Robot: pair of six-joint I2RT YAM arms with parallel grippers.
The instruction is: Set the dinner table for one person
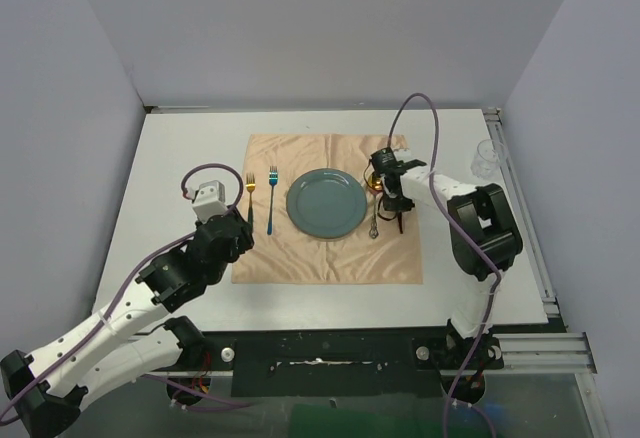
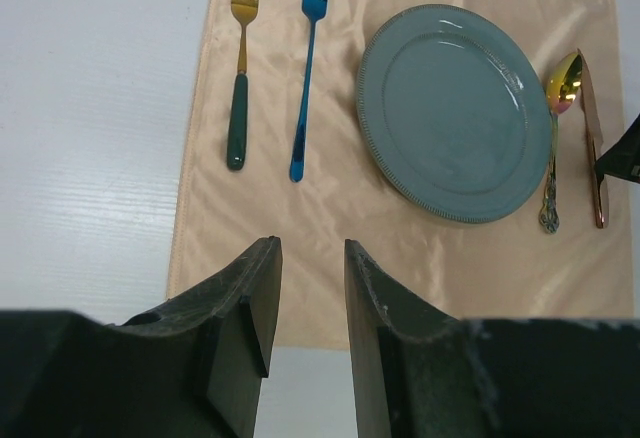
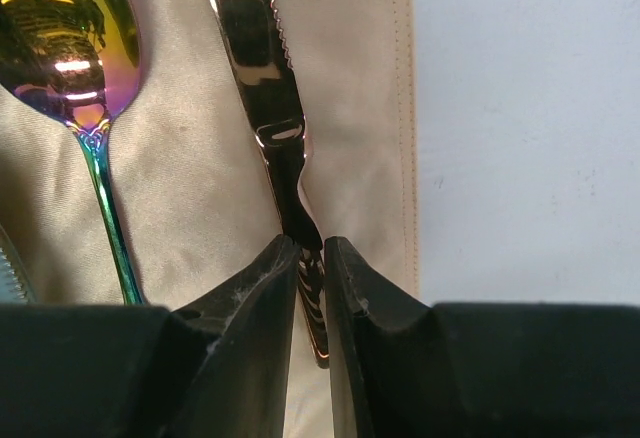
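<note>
A grey-green plate (image 1: 326, 203) lies mid-placemat. Left of it are a gold fork with a dark green handle (image 2: 237, 123) and a blue fork (image 2: 302, 118). To its right rest a rainbow-gold spoon (image 3: 105, 173) and a copper-coloured knife (image 3: 265, 88), side by side. My right gripper is low over the knife; its handle shows in the narrow gap between the fingers. Whether they grip it cannot be told. Over the placemat's left front side, my left gripper stands open and empty, in front of the forks' handles.
The beige placemat (image 1: 300, 268) covers the middle of the white table (image 1: 170, 158). A clear glass (image 1: 487, 158) stands at the table's far right, beyond the right arm. Bare table lies left of the placemat.
</note>
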